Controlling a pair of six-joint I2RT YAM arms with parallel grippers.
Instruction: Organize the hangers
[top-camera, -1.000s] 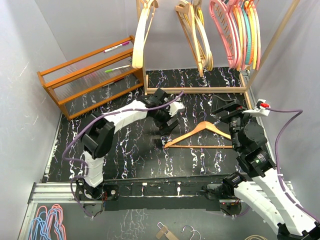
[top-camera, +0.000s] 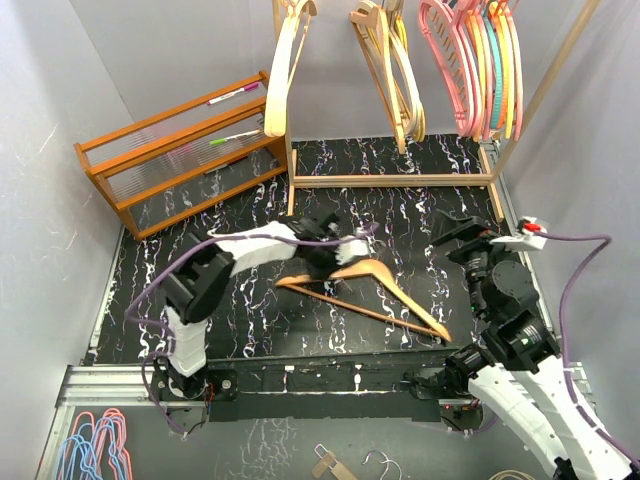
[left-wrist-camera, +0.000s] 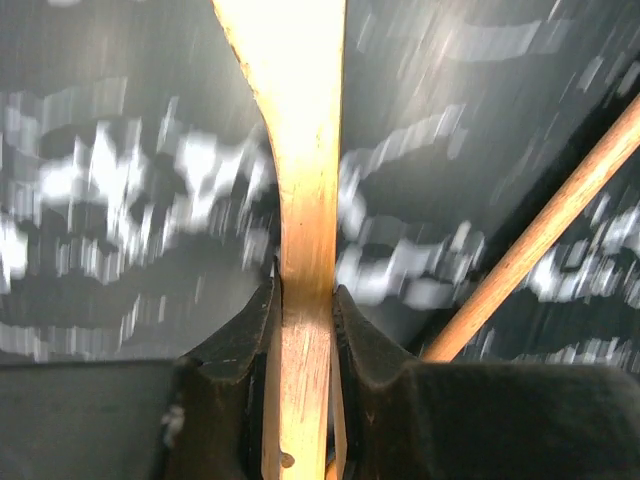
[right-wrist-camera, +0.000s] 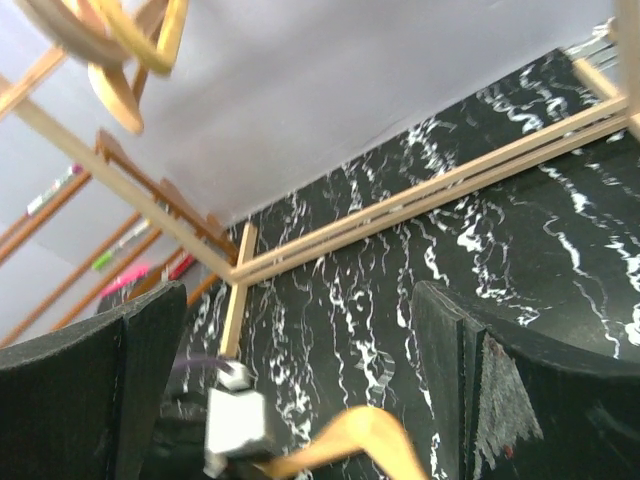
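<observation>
A wooden hanger (top-camera: 405, 300) lies on the black marbled surface. My left gripper (top-camera: 330, 262) is at its left arm; in the left wrist view my left gripper has its fingers closed around the flat wooden arm (left-wrist-camera: 310, 190), the crossbar (left-wrist-camera: 540, 235) off to the right. My right gripper (top-camera: 455, 230) is raised at the right, open and empty; in the right wrist view its fingers frame bare surface and part of the hanger (right-wrist-camera: 370, 430).
A rack bar (top-camera: 390, 180) crosses the back, with wooden hangers (top-camera: 395, 80) and colored plastic hangers (top-camera: 475, 70) hanging above. A wooden shelf (top-camera: 180, 140) stands at the back left.
My left gripper has come onto the hanger and moved left with it. The hanger is shifted left and turned, its right end now nearer the front. The right arm has shifted slightly.
</observation>
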